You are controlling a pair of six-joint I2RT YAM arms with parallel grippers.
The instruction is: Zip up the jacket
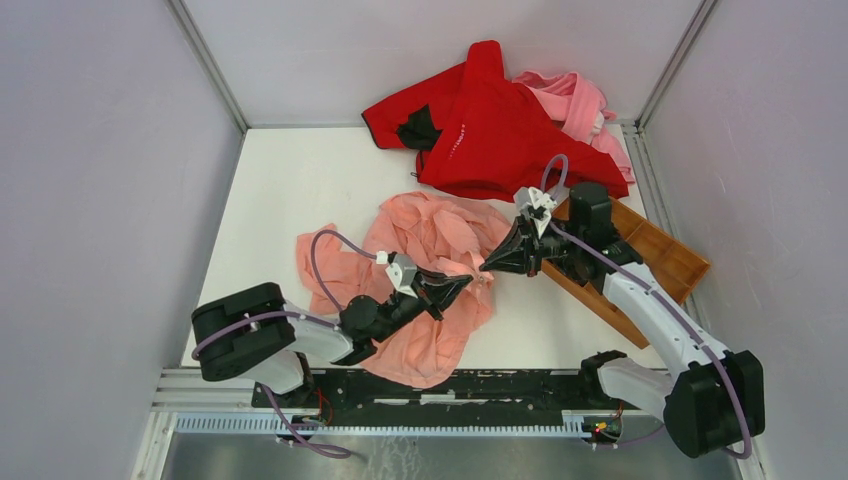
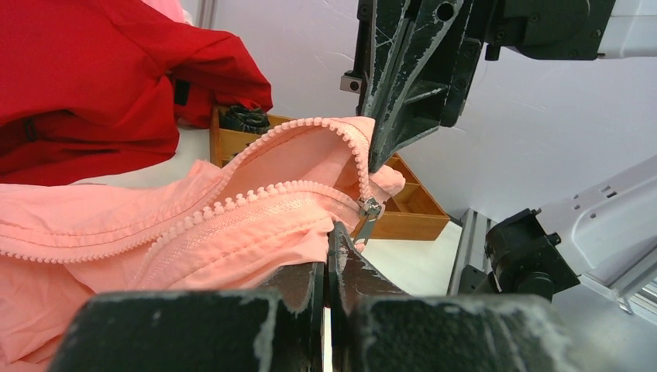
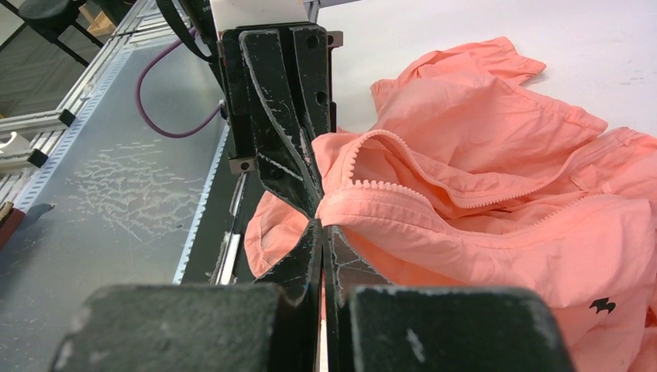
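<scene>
The salmon-pink jacket [image 1: 420, 345] lies crumpled on the table, its zipper edges parted in both wrist views. Low on the zipper, the metal slider [image 2: 371, 208] sits where the two rows of teeth meet, its pull tab hanging down. My left gripper [image 1: 470, 279] is shut on the jacket's edge beside the slider. Close by, my right gripper [image 1: 483, 268] is shut, its tips against the cloth on the slider's other side. Whether cloth is pinched there is hard to tell. In the right wrist view the slider is hidden.
A red jacket [image 1: 500, 140] is spread at the back, with a pink garment [image 1: 575, 100] behind it. On the right stands a wooden compartment box [image 1: 660, 255], partly under my right arm. The table's left rear [image 1: 300, 175] is bare.
</scene>
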